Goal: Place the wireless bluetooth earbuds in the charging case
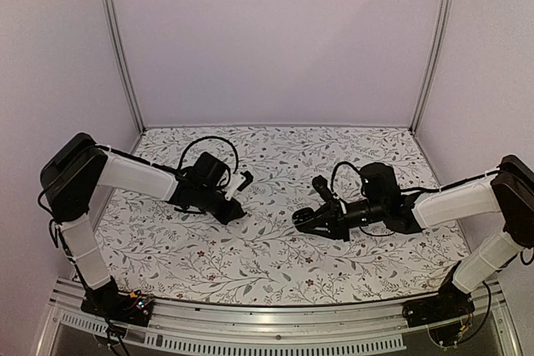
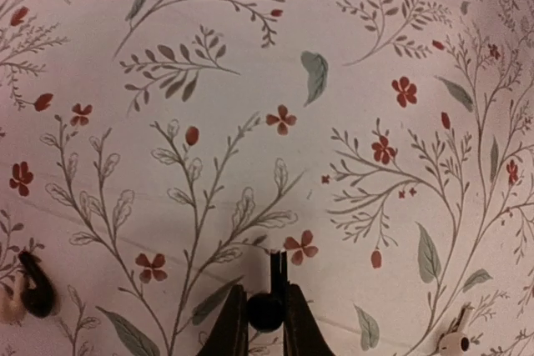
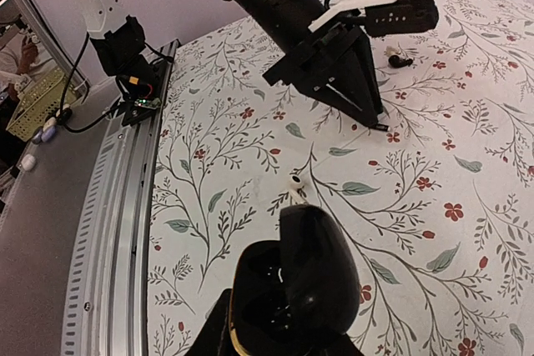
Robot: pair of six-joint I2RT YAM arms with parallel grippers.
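Observation:
A black earbud (image 2: 266,313), its stem pointing away, is pinched between the fingertips of my left gripper (image 1: 237,215), which hovers over the left-middle part of the table. My right gripper (image 1: 321,224) is shut on the black charging case (image 3: 321,268), with the lid up and the dark inside (image 3: 265,277) showing. A white earbud (image 3: 295,183) lies on the table beyond the case. Another black earbud (image 2: 37,291) rests with a pale piece beside it at the left wrist view's left edge. The inside of the case is too dark to read fully.
The flowered tabletop (image 1: 267,172) is clear toward the back wall. A metal rail (image 1: 250,314) runs along the front edge. In the right wrist view, a yellow basket (image 3: 42,110) stands beyond that edge.

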